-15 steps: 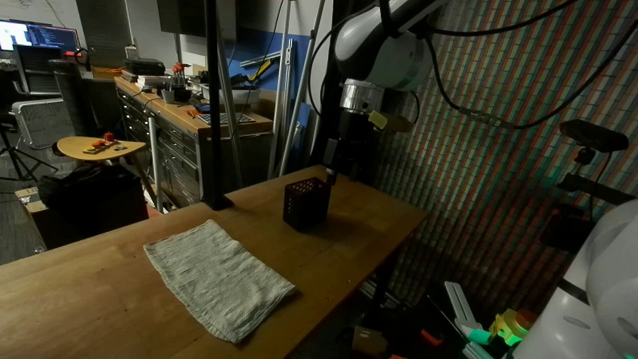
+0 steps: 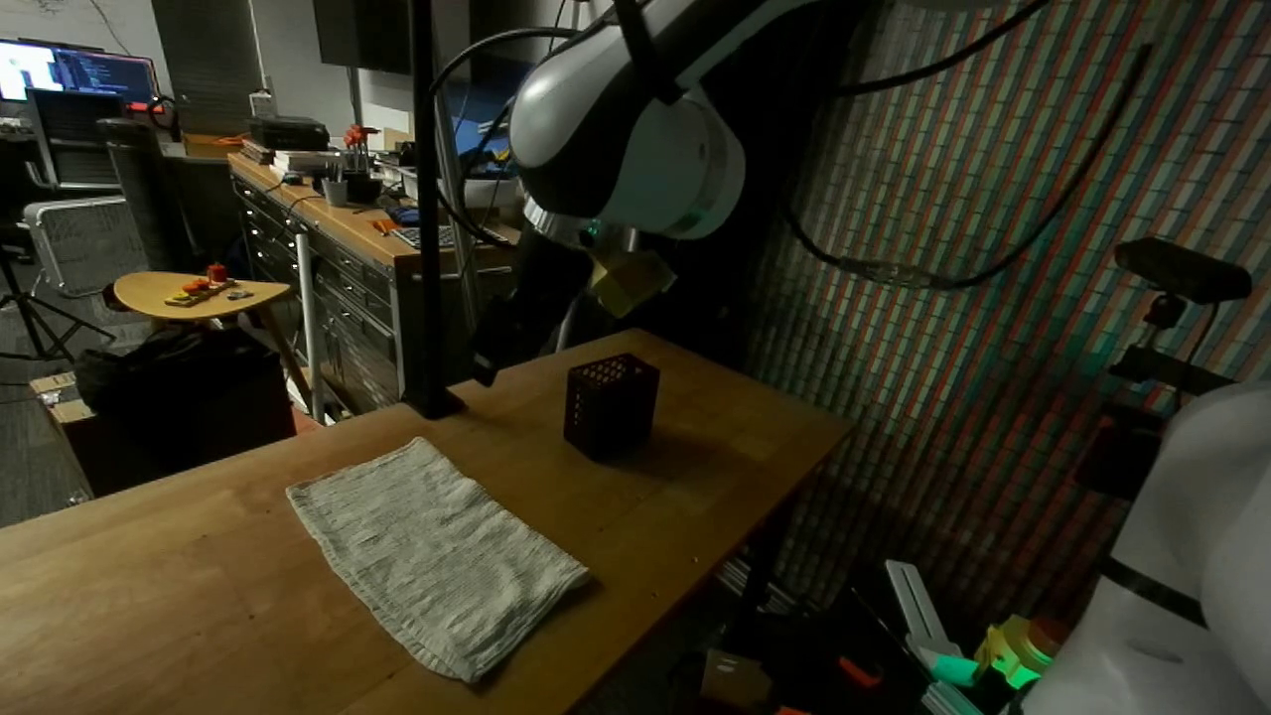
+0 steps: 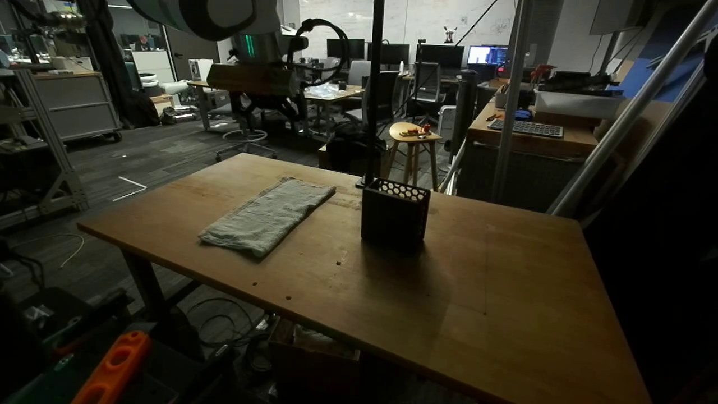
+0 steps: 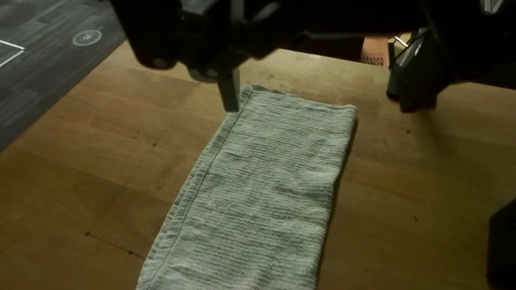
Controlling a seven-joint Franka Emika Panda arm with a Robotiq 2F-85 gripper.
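A grey-white striped towel (image 2: 435,554) lies flat and folded on the wooden table, one long edge hemmed in the wrist view. Beside it stands a black mesh basket (image 3: 394,219), upright; its inside shows only in part and nothing can be made out in it. My gripper is open, its two fingers wide apart with nothing held between them. From the wrist camera, one fingertip (image 4: 229,94) overlaps the towel's far corner, while the other is over bare wood. The exterior views place the gripper (image 3: 270,111) well above the table, touching neither object.
A black post (image 2: 423,238) rises from the table's edge near the basket. Bare wooden tabletop (image 3: 511,289) spreads around both objects. Beyond the table are a small round stool (image 2: 197,296) and a workbench (image 2: 346,226) with drawers.
In exterior view 1 the arm has swung left, from above and behind the basket toward the post and towel side, and has tilted. The towel and basket have stayed put.
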